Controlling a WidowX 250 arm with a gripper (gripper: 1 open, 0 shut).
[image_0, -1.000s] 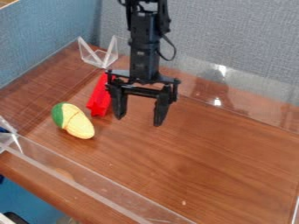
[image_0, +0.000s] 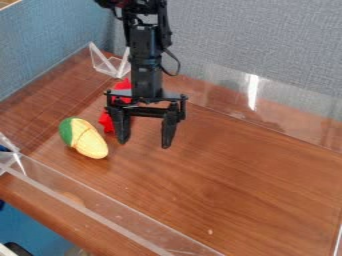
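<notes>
My gripper (image_0: 146, 134) hangs open over the wooden table, a little left of the middle of the camera view, with nothing seen between its fingers. A yellow corn-like object with a green end (image_0: 90, 141) lies on the table to its left, apart from it. A red object (image_0: 110, 119) sits behind the gripper, partly hidden by it.
The wooden table (image_0: 241, 190) is clear across the middle and right. Clear low walls edge it. A blue padded wall (image_0: 40, 55) is at left, a grey wall (image_0: 254, 50) at the back.
My gripper has moved leftward and slightly down in the view, toward the yellow object, and now covers more of the red object. The objects look unmoved.
</notes>
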